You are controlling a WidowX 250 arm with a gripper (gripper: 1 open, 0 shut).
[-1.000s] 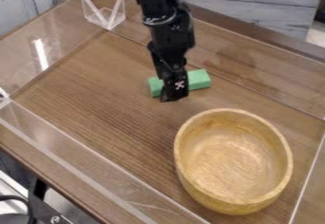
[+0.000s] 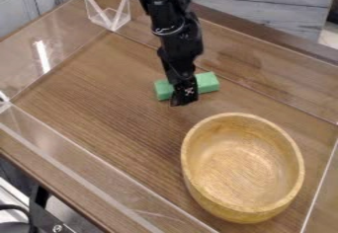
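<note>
The black gripper (image 2: 183, 87) reaches down from the top of the view onto a green block (image 2: 205, 82) lying on the wooden table. Its fingers are over and around the block's middle, hiding part of it; whether they are closed on it is unclear. The block's two ends show on either side of the gripper.
A yellow round bowl (image 2: 240, 168) stands at the lower right on the table (image 2: 99, 109). A clear plastic object (image 2: 109, 12) is at the upper left. The table's left and front middle are clear.
The gripper has shifted slightly and looks narrower over the block. The block and bowl show no clear movement.
</note>
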